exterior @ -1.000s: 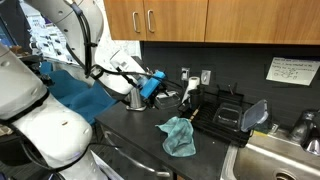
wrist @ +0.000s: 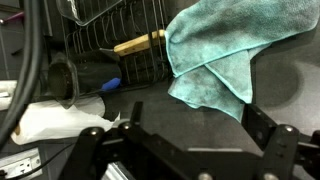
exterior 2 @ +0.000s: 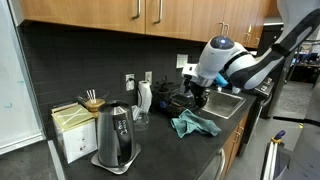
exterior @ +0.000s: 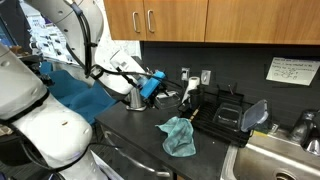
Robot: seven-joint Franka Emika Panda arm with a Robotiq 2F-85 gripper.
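My gripper is open, its two fingers wide apart in the wrist view with nothing between them. A light teal cloth lies rumpled on the dark counter just beyond the fingertips, and its nearest corner reaches toward the right finger. In exterior view 1 the same cloth spreads in front of the dish rack. Exterior view 2 has the arm reaching in from the right, with the cloth below it on the counter.
A black wire dish rack stands behind the cloth, left of the sink. A wooden-handled item sits by the rack. In exterior view 2, a dark kettle and a white paper towel roll stand left.
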